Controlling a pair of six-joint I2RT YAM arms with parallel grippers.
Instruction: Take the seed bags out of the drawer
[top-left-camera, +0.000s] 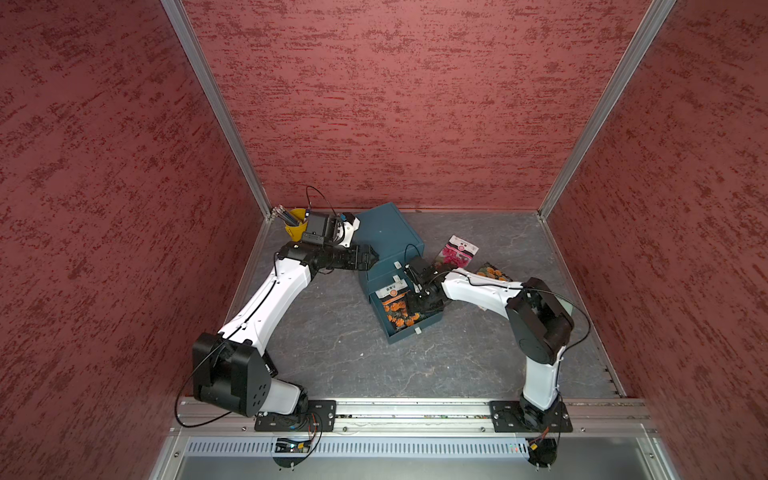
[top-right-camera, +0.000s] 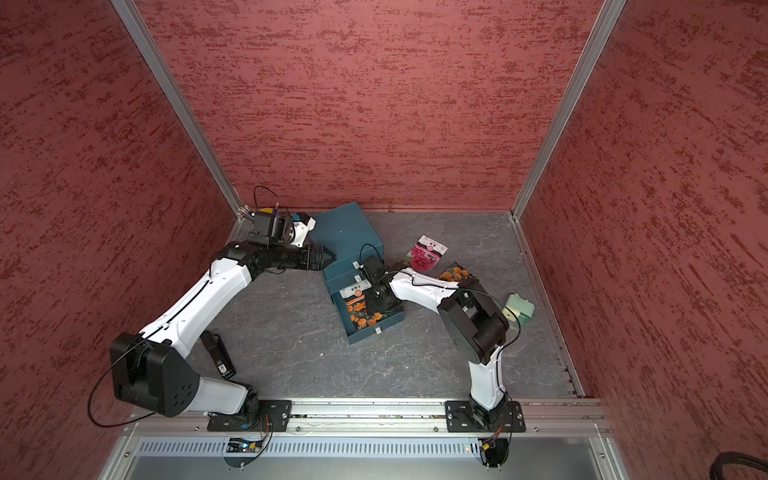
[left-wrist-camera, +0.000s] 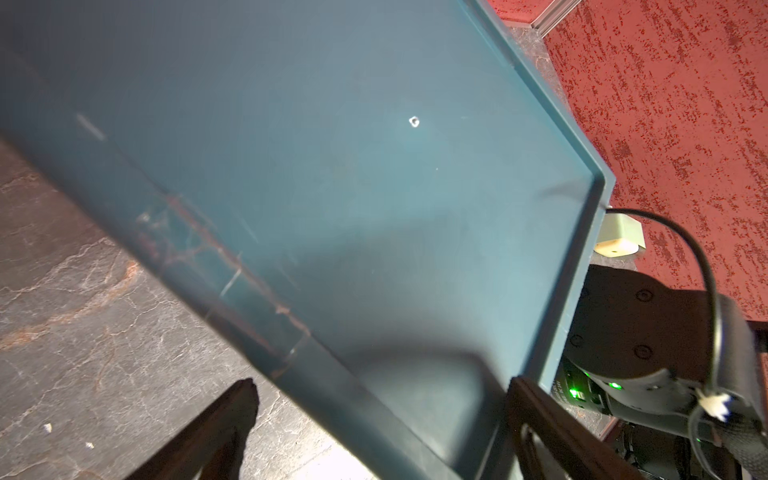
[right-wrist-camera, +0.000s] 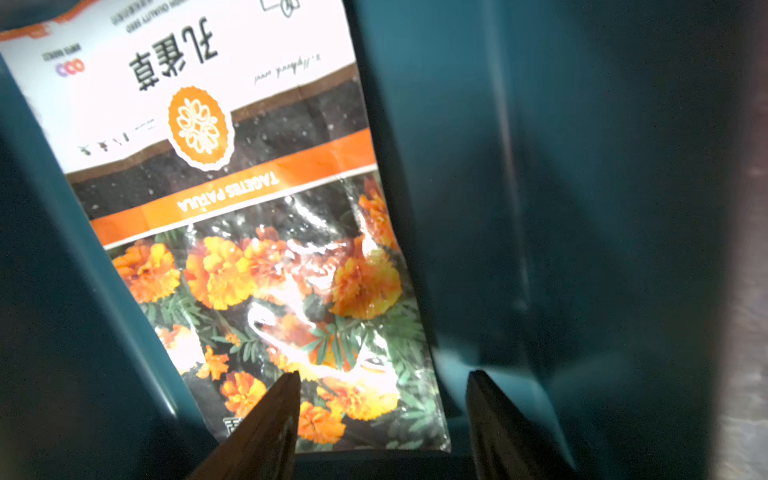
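Note:
A marigold seed bag (right-wrist-camera: 264, 280) lies flat inside the blue-grey drawer (top-left-camera: 385, 320), its orange flower picture facing up. My right gripper is low in the drawer with parted fingers around the bag's lower right edge; nothing is clamped between them, and contact cannot be told. Outside, on the table to the right, lie a pink-flowered seed bag (top-left-camera: 457, 251) and another orange-flowered bag (top-left-camera: 492, 272), partly covered by the right arm. At the left edge of the raised blue panel (top-left-camera: 390, 224), my left gripper is open, the panel's rim (left-wrist-camera: 344, 384) running between its fingers in view.
A yellow cup of tools (top-left-camera: 296, 224) stands at the back left. To the far right sits a pale green object (top-right-camera: 518, 309), and a black object (top-right-camera: 217, 354) lies near the left arm's base. The table in front of the drawer is bare.

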